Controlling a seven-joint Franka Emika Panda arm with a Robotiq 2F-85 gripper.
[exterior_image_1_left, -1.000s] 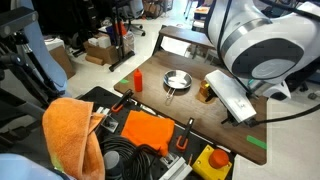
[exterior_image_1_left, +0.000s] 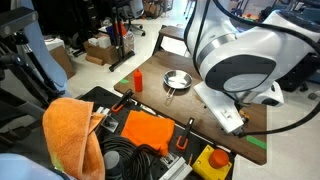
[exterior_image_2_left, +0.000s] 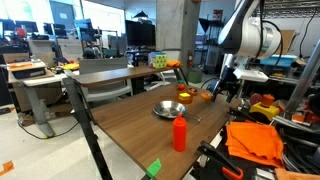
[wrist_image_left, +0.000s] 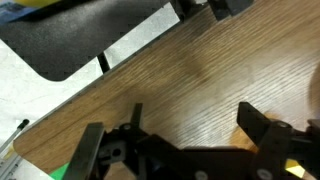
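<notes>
My gripper is open in the wrist view, its two dark fingers well apart with only bare wooden tabletop (wrist_image_left: 150, 90) showing between them. An orange and yellow thing (wrist_image_left: 294, 166) is partly visible behind and beyond the right finger, at the lower right. In exterior view 2 the gripper (exterior_image_2_left: 238, 97) hangs low over the table's right part, beside a small orange object (exterior_image_2_left: 207, 96). Exterior view 1 has the white arm (exterior_image_1_left: 240, 65) covering much of the table's right side, so the fingers are mostly hidden there.
A metal pan (exterior_image_2_left: 170, 108) and an upright red bottle (exterior_image_2_left: 179, 131) stand on the table. Yellow-orange items (exterior_image_2_left: 185, 97) sit beyond the pan. Clamps grip the near edge, beside an orange cloth (exterior_image_1_left: 148, 130) and cables. Open wood lies between pan and near edge.
The arm has swung left in exterior view 1, and now covers the orange-brown object right of the pan that was visible before. Pan and bottle have not moved.
</notes>
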